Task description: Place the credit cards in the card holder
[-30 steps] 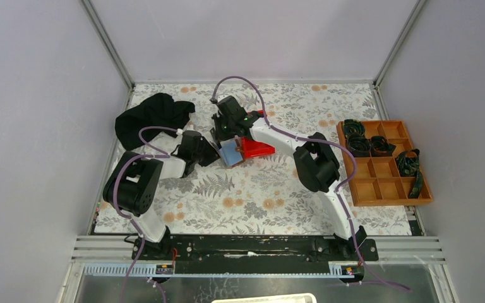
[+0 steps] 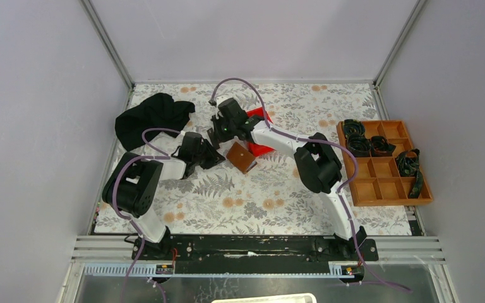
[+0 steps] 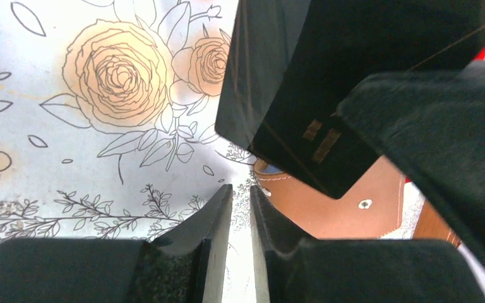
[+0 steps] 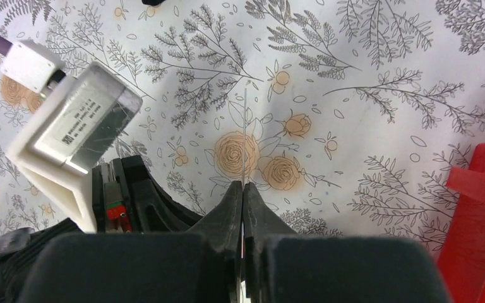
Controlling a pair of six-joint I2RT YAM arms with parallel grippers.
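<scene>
The brown leather card holder (image 2: 241, 156) lies on the floral mat just right of my left gripper (image 2: 220, 158); a bit of blue shows at its edge in the left wrist view, where a dark card-like sheet (image 3: 271, 76) hangs above it. My left gripper's fingertips (image 3: 259, 196) are at the holder's edge, part open with a narrow gap; whether anything is between them is unclear. Above and left of the holder, my right gripper is shut, with only a thin line showing at its fingers, too fine to identify.
A red container (image 2: 260, 149) sits behind and right of the holder. A black cloth (image 2: 151, 120) lies at back left. A wooden tray (image 2: 385, 189) with dark coiled straps is at the right. The front middle of the mat is clear.
The blue card face that showed on the holder in earlier top views is largely gone from sight, and brown leather shows instead. My left gripper has edged right.
</scene>
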